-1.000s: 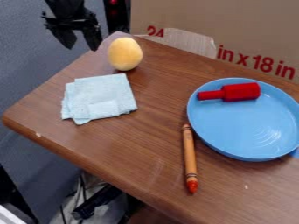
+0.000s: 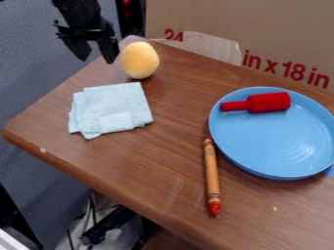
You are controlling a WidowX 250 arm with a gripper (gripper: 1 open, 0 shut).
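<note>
My black gripper (image 2: 92, 41) hangs at the upper left, above and left of the table's far corner, apparently with its two fingers apart and nothing seen between them. A yellow egg-shaped object (image 2: 140, 60) rests near that corner, to the gripper's right. A folded pale blue cloth (image 2: 109, 109) lies on the wooden table (image 2: 137, 181). At the right, a blue plate (image 2: 271, 145) holds a red rolling-pin-like object (image 2: 268, 102). An orange crayon (image 2: 212, 176) with a red tip lies beside the plate.
A cardboard box (image 2: 255, 39) stands along the back of the table. The middle and front-left of the tabletop are clear. The table's left edge runs diagonally, with floor beyond it.
The gripper has shifted very slightly at the upper left. The objects on the table have not moved.
</note>
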